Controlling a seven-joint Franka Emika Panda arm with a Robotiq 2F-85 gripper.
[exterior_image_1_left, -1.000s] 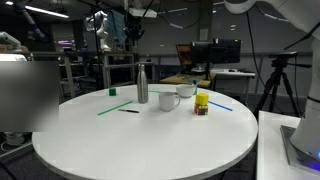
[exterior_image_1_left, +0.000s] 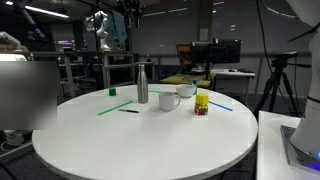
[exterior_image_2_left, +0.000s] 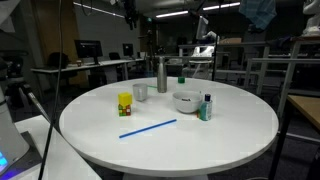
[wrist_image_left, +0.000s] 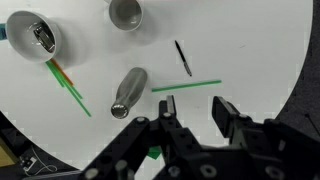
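High over the round white table (exterior_image_1_left: 130, 145), my gripper hangs with its fingers apart and nothing between them. Below it in the wrist view lie a green stick (wrist_image_left: 187, 86) and a dark pen (wrist_image_left: 183, 57). The metal bottle (wrist_image_left: 128, 92) is to their left, and a green block (wrist_image_left: 154, 152) shows partly behind the gripper. A white mug (wrist_image_left: 125, 14) is at the top edge. The white bowl (wrist_image_left: 55, 40) at top left has something dark inside.
A yellow object with a colourful base (exterior_image_2_left: 125, 104), a blue stick (exterior_image_2_left: 148, 128) and a small blue-labelled bottle (exterior_image_2_left: 205, 108) also stand or lie on the table. The front of the table is clear.
My gripper has risen in exterior view 1, nearly to the top of the frame. The objects on the table have stayed where they were.
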